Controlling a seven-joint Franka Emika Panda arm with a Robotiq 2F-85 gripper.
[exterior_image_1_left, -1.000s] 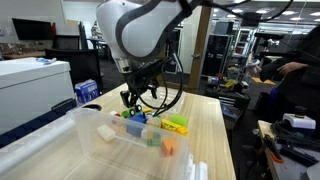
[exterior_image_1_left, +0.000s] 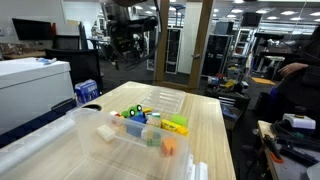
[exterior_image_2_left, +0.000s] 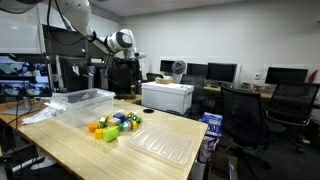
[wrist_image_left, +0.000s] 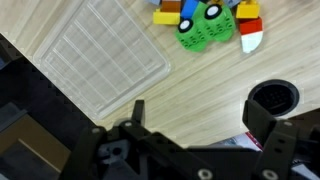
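Observation:
My gripper (exterior_image_1_left: 118, 62) hangs in the air above the table, well clear of the toys. In the wrist view the gripper stands open with nothing between its fingers, over bare wood. A pile of coloured toy blocks (exterior_image_1_left: 140, 116) lies on the table, shown again as blocks (exterior_image_2_left: 115, 126) in the second exterior view. The wrist view catches part of it: a green piece with eye-like spots (wrist_image_left: 207, 30), a yellow block (wrist_image_left: 248, 10) and a red-and-white piece (wrist_image_left: 250, 38).
A clear plastic bin (exterior_image_2_left: 80, 105) stands beside the blocks. On their other side lies a flat pale grid tray (exterior_image_2_left: 165, 143). A round black thing (wrist_image_left: 274, 97) rests near the table's edge. Past the table are a blue box (exterior_image_1_left: 87, 91) and white cabinet (exterior_image_2_left: 167, 96).
The arm has risen away from the block pile and drawn back, leaving the gripper high above the table. Blocks and bin look unmoved.

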